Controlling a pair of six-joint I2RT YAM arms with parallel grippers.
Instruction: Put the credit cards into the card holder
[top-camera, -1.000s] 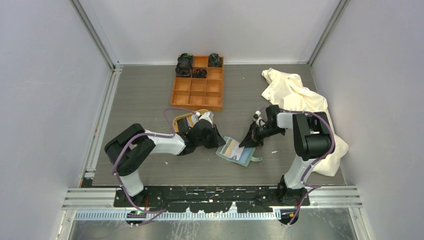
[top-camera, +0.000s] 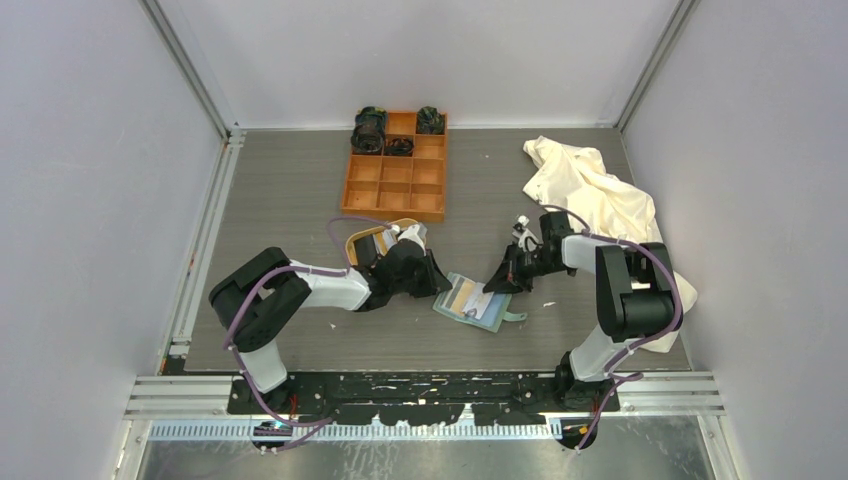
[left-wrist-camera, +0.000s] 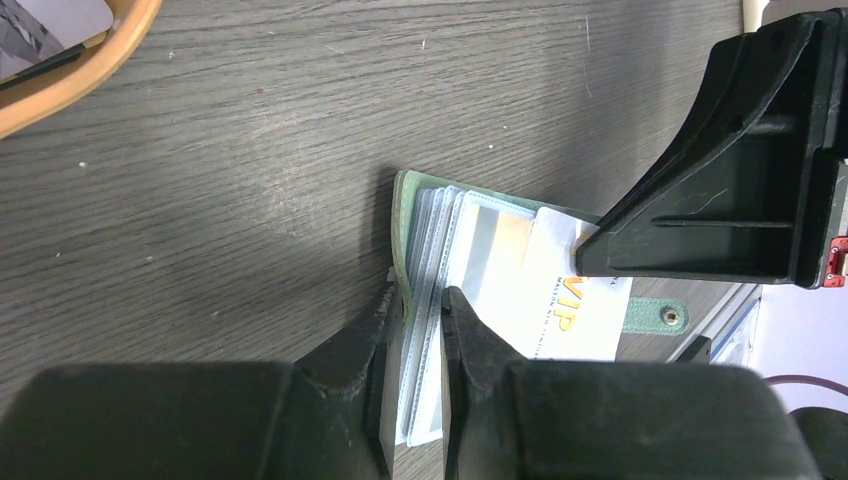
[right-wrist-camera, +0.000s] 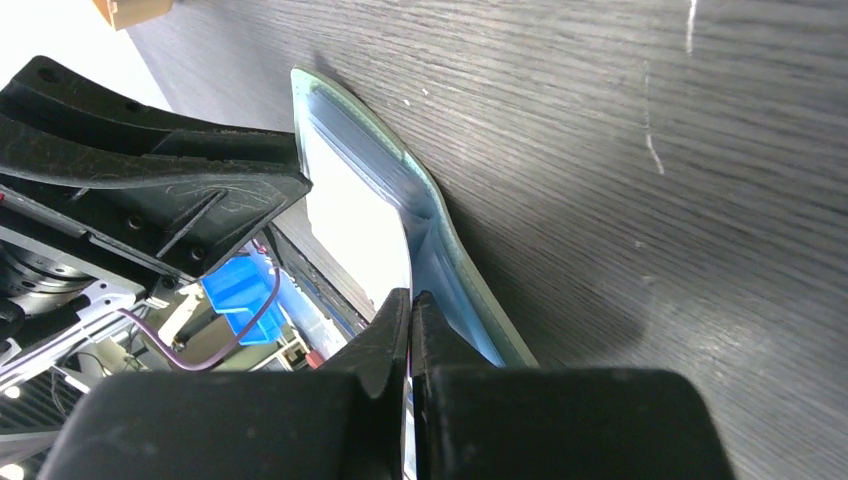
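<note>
The green card holder (top-camera: 494, 326) lies open on the table, its clear sleeves (left-wrist-camera: 425, 240) fanned at one edge. A white card marked VIP (left-wrist-camera: 565, 290) lies over the sleeves; its far part is hidden behind a right finger (left-wrist-camera: 700, 220). My right gripper is shut on this white card (right-wrist-camera: 350, 215), whose thin edge runs between the fingertips, close against a blue-tinted sleeve. How deep the card sits in the sleeve cannot be told. The fingers of my left gripper stand part open astride the holder's edge; whether they press on it is unclear.
Behind the left arm stands an orange-rimmed container (left-wrist-camera: 140, 35) with cards in it. An orange compartment tray (top-camera: 396, 187) stands at the back, a cream cloth (top-camera: 590, 185) at the right. Bare table lies between tray and holder. The holder's strap (top-camera: 515, 317) sticks out rightward.
The right arm has shifted slightly to the right since a second ago, and the white card has moved with it and turned a little. The left arm has stayed put; the holder has barely moved.
</note>
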